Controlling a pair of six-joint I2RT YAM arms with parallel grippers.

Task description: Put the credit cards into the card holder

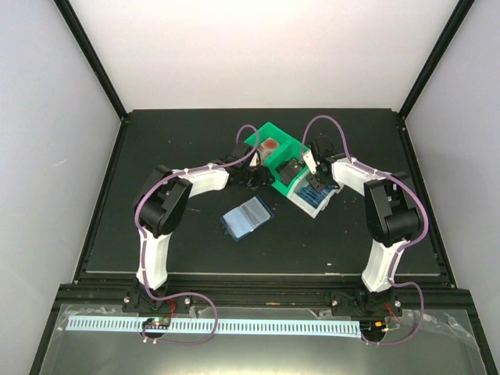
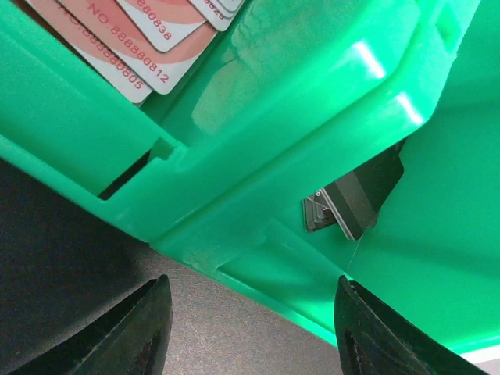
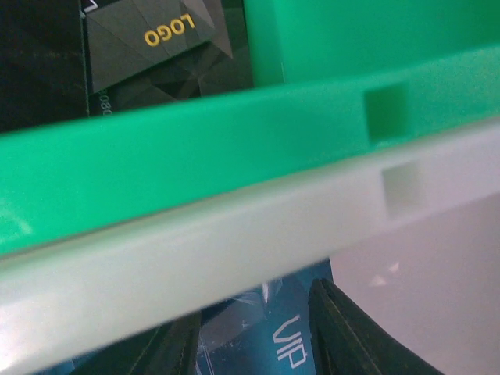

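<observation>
The card holder (image 1: 247, 217), a booklet with clear sleeves, lies spread on the table in front of the trays. Red-and-white cards (image 2: 148, 47) fill one green compartment, and black cards (image 3: 156, 47) lie in another. Blue cards marked VIP (image 3: 269, 324) are in the white tray (image 3: 449, 242). At the near edge of the green tray (image 2: 258, 273), my left gripper stands open with nothing between its fingers. My right gripper is open over the blue cards, its fingertips spread around part of them; I cannot tell whether they touch.
The green and white trays stand side by side at an angle, their raised walls between the compartments. Black tabletop (image 1: 312, 250) is bare around the card holder and towards the front.
</observation>
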